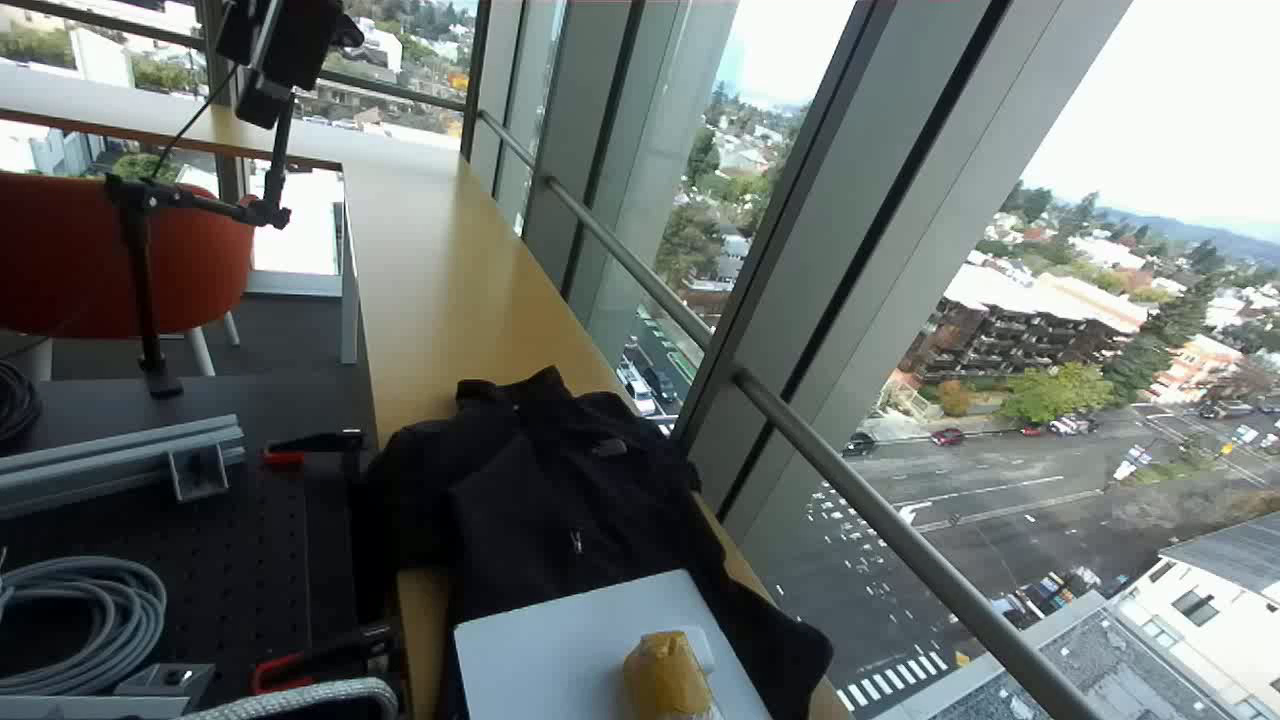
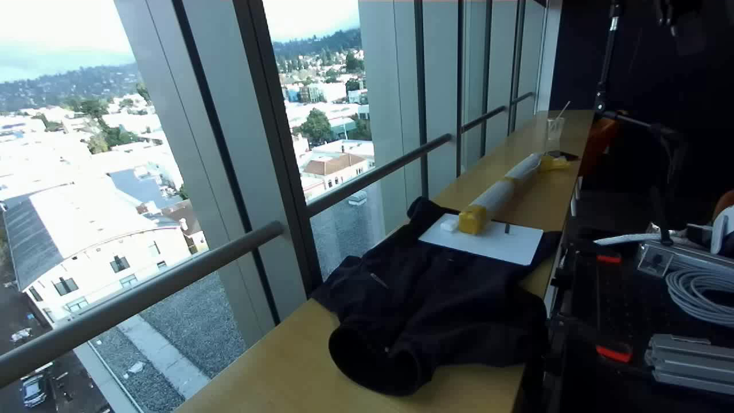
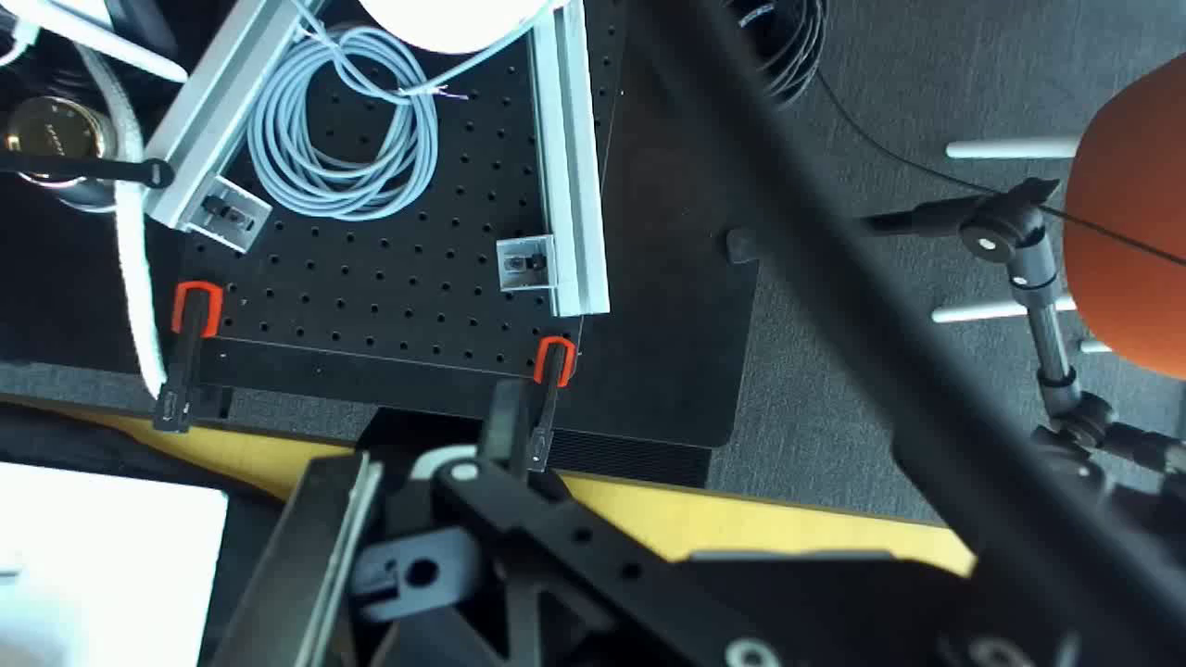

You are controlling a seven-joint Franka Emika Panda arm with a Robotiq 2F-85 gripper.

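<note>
My gripper shows only in the wrist view, over the table edge, blurred by nearness. A dark plate-like part and a dark finger flank a pale curved piece; whether the fingers are parted or hold anything is unclear. A black jacket lies spread on the wooden counter by the window. On one end of it rests a flat silver-white panel like a closed laptop. The yellow end of a long whitish roll sits on this panel; the roll stretches along the counter.
Beside the counter, a black perforated bench carries metal rails, a grey cable coil and red-black clamps. A clear cup stands farther along. An orange chair and a black stand occupy the side.
</note>
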